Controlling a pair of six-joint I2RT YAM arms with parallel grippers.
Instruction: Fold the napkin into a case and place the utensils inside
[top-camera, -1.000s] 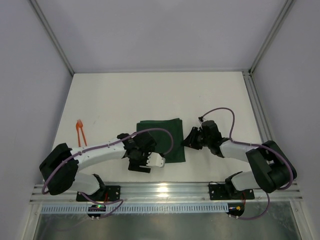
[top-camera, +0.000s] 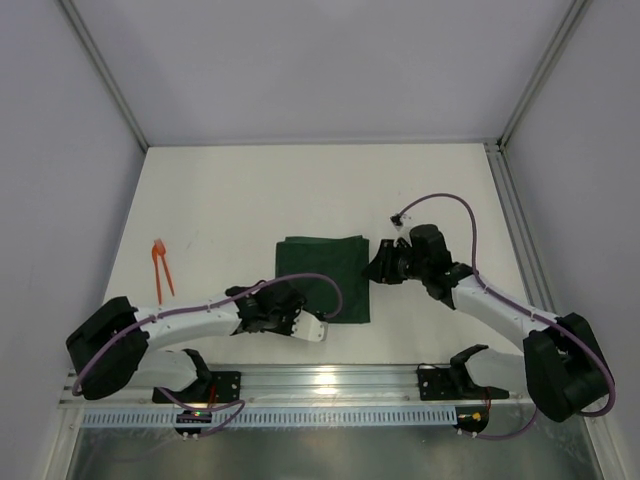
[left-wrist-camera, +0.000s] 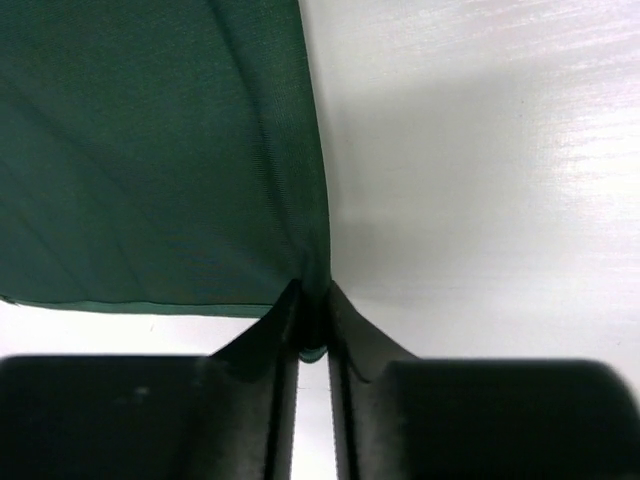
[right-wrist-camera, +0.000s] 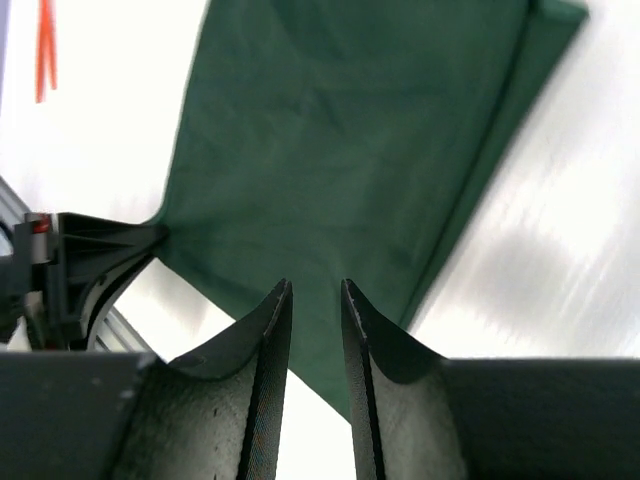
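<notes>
The dark green napkin (top-camera: 322, 262) lies partly folded in the middle of the table, a narrow strip showing along one side in the right wrist view. At its near-left corner is my left gripper, its fingers closed in around the hemmed corner; whether they grip it firmly is hard to tell. My right gripper hangs above the napkin's right edge, its fingertips slightly apart with nothing seen between them. Two orange utensils (top-camera: 163, 262) lie at the left of the table.
The back of the white table (top-camera: 310, 185) is clear, as is the area right of the napkin. Grey walls enclose the sides and back.
My right gripper has risen and shifted a little toward the back. The left arm has moved slightly at the near-left corner, and the napkin has shifted slightly.
</notes>
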